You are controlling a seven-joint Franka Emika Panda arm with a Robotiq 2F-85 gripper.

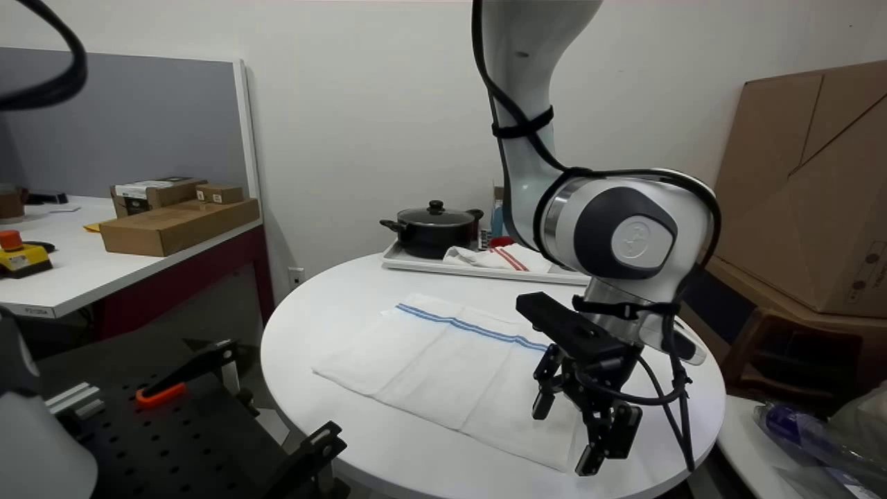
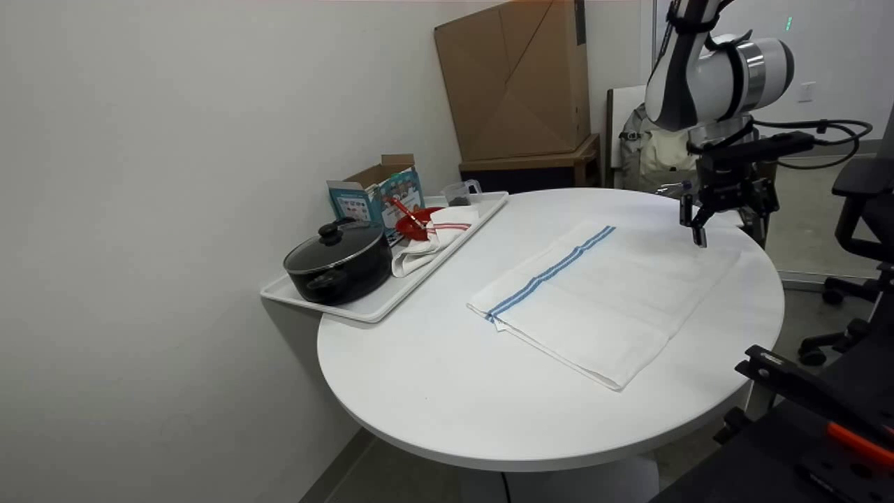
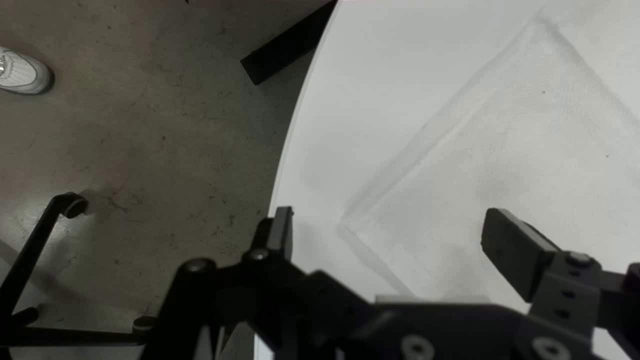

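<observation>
A white towel (image 1: 449, 366) with blue stripes lies flat on the round white table (image 2: 402, 377), folded in layers. My gripper (image 1: 565, 441) hangs over the towel's near right part in exterior view 1, its fingers wide apart and empty. From the other side, exterior view 2 has the gripper (image 2: 693, 225) above the far right end of the towel (image 2: 612, 293). One towel corner shows between the fingers of the gripper in the wrist view, with the left finger (image 3: 280, 231) past it over bare table and the right finger (image 3: 516, 252) over the towel (image 3: 540, 150).
Against the wall, a white tray (image 2: 377, 311) bears a lidded black pot (image 2: 339, 264), a red bowl (image 2: 416, 225), a red-striped cloth (image 2: 431, 239) and an open box (image 2: 377, 194). The table's edge runs close to the gripper. Bare table surrounds the towel.
</observation>
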